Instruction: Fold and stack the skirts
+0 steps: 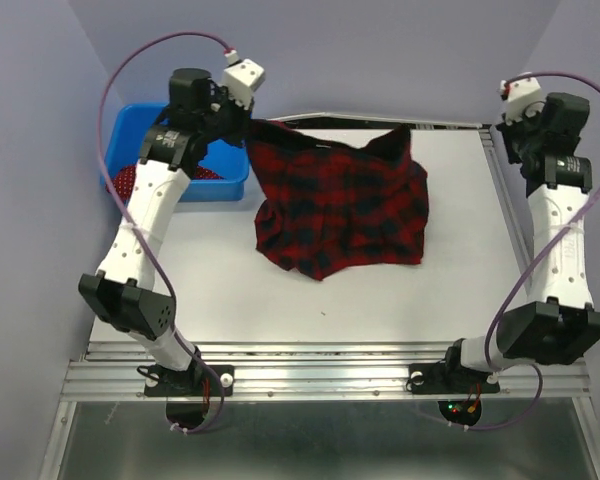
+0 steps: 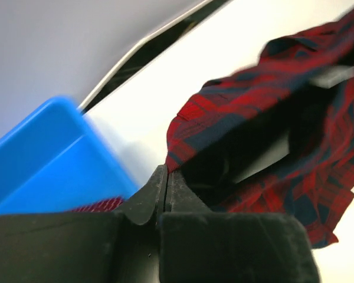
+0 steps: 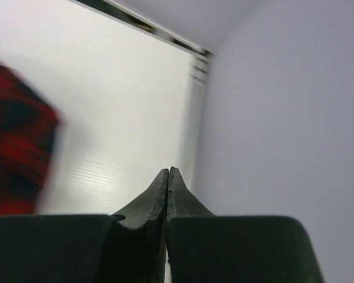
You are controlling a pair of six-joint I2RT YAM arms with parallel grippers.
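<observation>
A red and dark plaid skirt lies bunched over the middle of the white table. My left gripper is shut on its upper left edge, raising it beside the blue bin. My right gripper is shut with nothing between its fingers, at the table's right end, apart from the skirt, whose near part appears blurred at the left of the right wrist view.
The blue bin at the back left holds red dotted cloth. Bare table lies along the front and right. Grey walls stand at both sides and behind.
</observation>
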